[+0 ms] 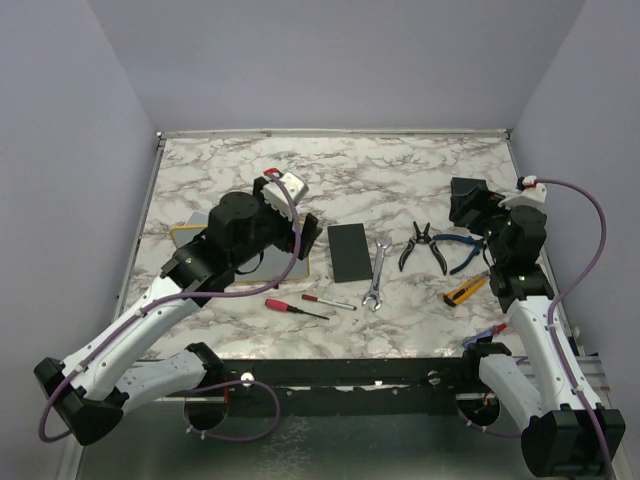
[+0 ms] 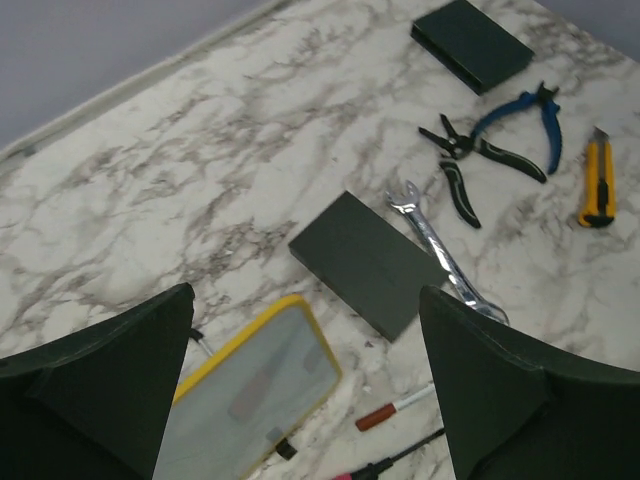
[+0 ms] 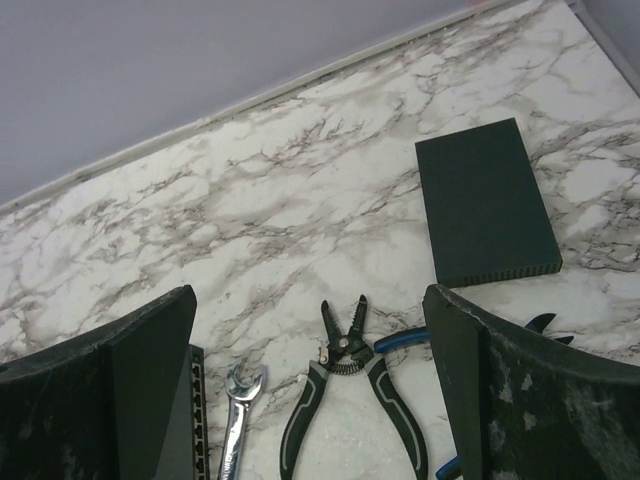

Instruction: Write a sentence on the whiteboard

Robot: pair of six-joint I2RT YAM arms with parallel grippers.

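Observation:
The whiteboard [image 1: 288,264], a grey panel in a yellow frame, lies flat at the left of the table, partly covered by the left arm. Over its right end my left gripper [image 1: 289,211] hangs open and empty. In the left wrist view, the whiteboard [image 2: 292,352] fills the lower left between the fingers. A pen with a red-brown end and white barrel [image 1: 330,302] lies on the table to the board's front right. At the right side, my right gripper [image 1: 497,205] is open above the table, holding nothing.
A red screwdriver [image 1: 295,309] lies just in front of the pen. Right of the board are a dark block [image 1: 349,252], a wrench [image 1: 377,273], pliers [image 1: 423,247], blue pliers [image 1: 467,249] and a yellow cutter [image 1: 466,289]. Another dark block [image 3: 490,205] sits at the back right. The table's back middle is clear.

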